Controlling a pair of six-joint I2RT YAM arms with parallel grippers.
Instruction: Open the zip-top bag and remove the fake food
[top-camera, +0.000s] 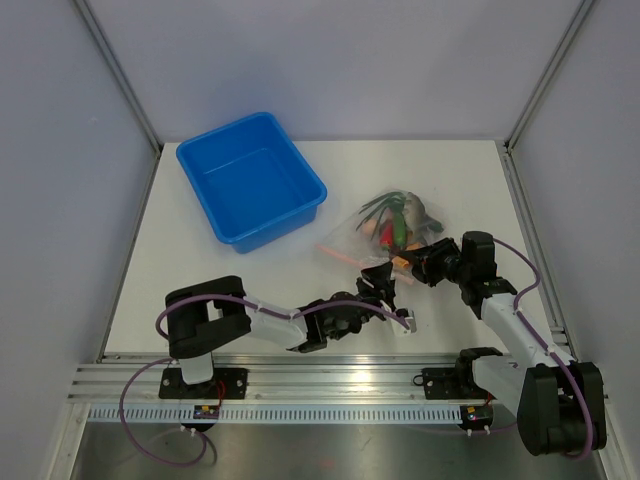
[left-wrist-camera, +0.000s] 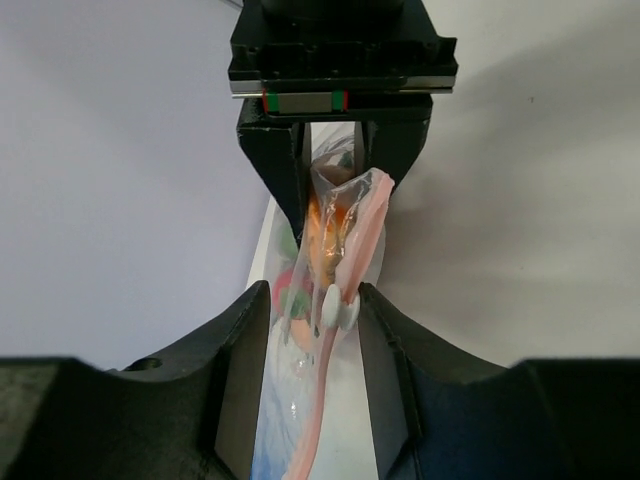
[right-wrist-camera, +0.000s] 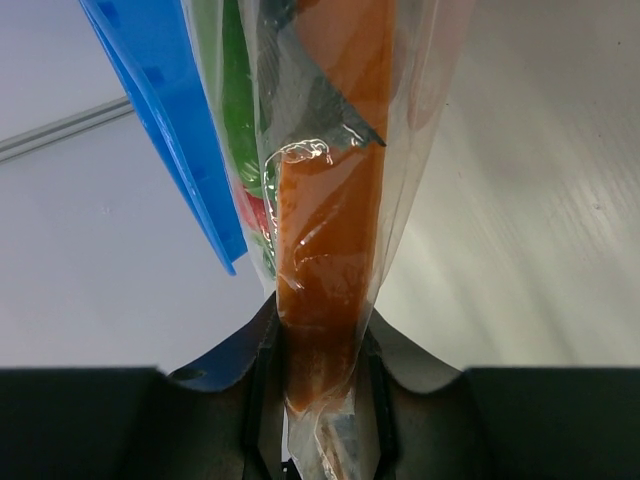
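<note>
The clear zip top bag (top-camera: 360, 235) holds several pieces of fake food, among them a green vegetable (top-camera: 398, 225) and an orange piece (right-wrist-camera: 325, 240). My right gripper is shut on the bag's near right part, around the orange piece's end. My left gripper is at the bag's pink zip strip (left-wrist-camera: 365, 225), whose slider (left-wrist-camera: 340, 308) sits between or just before its fingertips; whether they grip it is unclear.
The empty blue bin (top-camera: 250, 180) stands at the back left, left of the bag. The white table (top-camera: 170, 260) is clear at the left and behind the bag.
</note>
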